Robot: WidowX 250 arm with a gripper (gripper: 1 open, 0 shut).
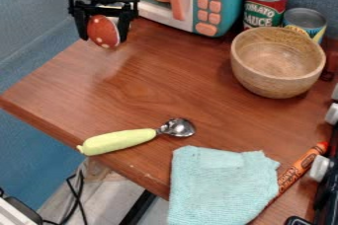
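Observation:
At the top left, my black gripper (103, 12) is held over the back left of the wooden table (132, 86), around a red, white-speckled rounded object (105, 32) that hangs at its fingers. A pale yellow-handled scoop (126, 140) lies near the front left edge. A wooden bowl (278, 63) stands at the right.
A toy microwave (211, 2) and two cans (264, 7) stand at the back. A light blue cloth (222, 185) and an orange tube (297, 170) lie at the front right. The middle is clear.

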